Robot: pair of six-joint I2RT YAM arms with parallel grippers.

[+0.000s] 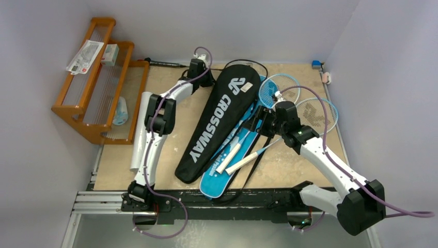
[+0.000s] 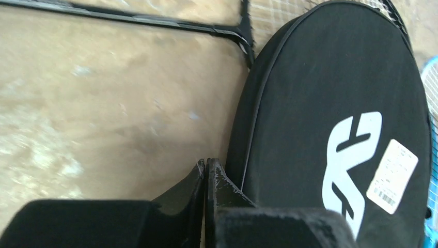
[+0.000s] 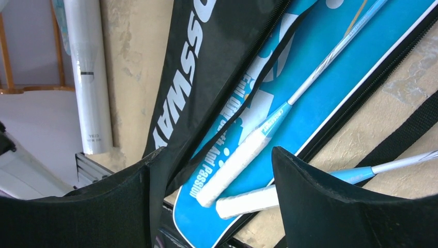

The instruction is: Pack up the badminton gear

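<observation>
The black CROSSWAY bag (image 1: 219, 116) lies slantwise over a blue bag (image 1: 214, 183). In the left wrist view my left gripper is shut with nothing between its fingers, close beside the left edge of the black bag (image 2: 304, 134). Two blue-framed rackets lie to the right; one white handle (image 3: 232, 168) rests on the blue bag, the other handle (image 3: 248, 200) crosses its edge. My right gripper stands open above these handles. A black racket (image 2: 170, 21) sits at the back, its head partly hidden behind the black bag.
At the left stands a wooden rack (image 1: 77, 111) holding a white box (image 1: 110, 55). A white tube (image 1: 139, 132) lies in front of it. Bare table shows between the tube and the black bag.
</observation>
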